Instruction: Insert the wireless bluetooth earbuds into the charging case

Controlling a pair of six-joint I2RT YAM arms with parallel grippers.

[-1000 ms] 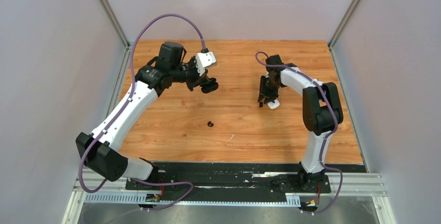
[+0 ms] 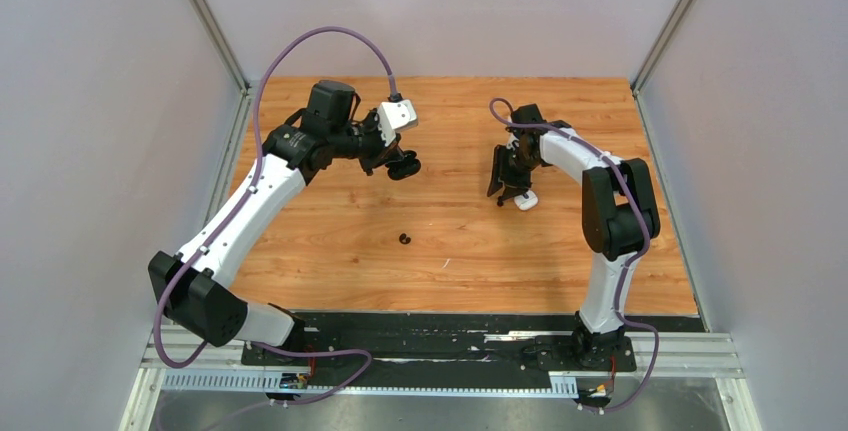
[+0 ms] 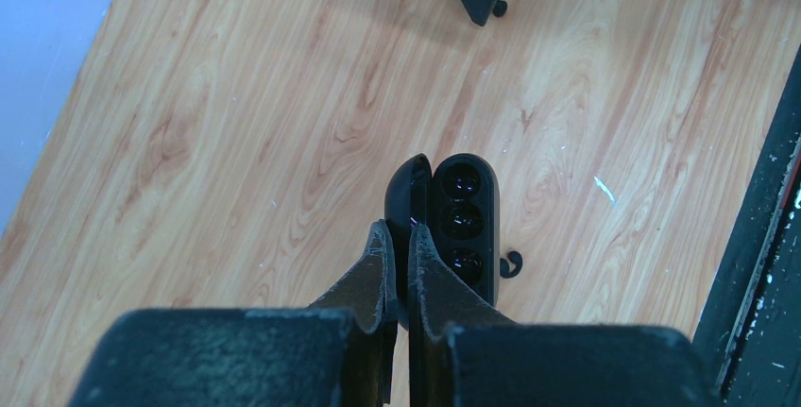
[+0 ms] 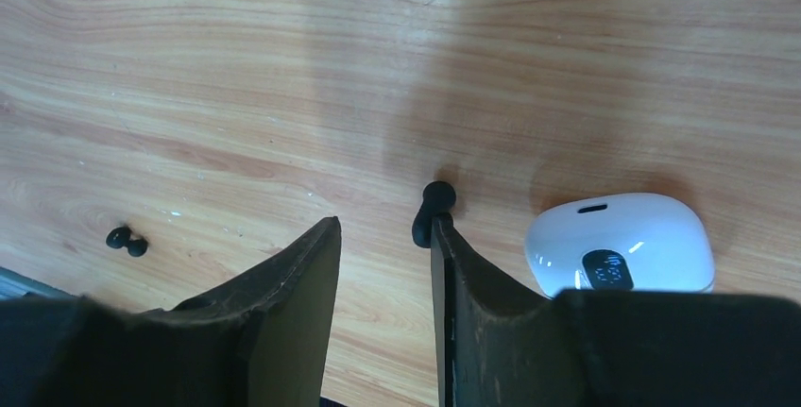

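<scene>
A black open charging case (image 3: 463, 207) hangs at the tips of my left gripper, which is shut on it; in the top view it (image 2: 404, 167) is above the table's middle-left. My right gripper stands part open low over a black earbud (image 4: 429, 213), its right fingertip against or just over the bud. A second small black earbud (image 4: 127, 241) lies farther toward the front, also seen in the top view (image 2: 405, 239). A white case (image 4: 619, 246) lies beside the right gripper.
The wooden table (image 2: 470, 261) is mostly clear. Walls stand at both sides and the back, and a dark rail (image 2: 460, 326) runs along the front edge.
My right gripper has shifted slightly to the left in the top view, its fingers appearing more spread. The left arm and the case have not visibly moved.
</scene>
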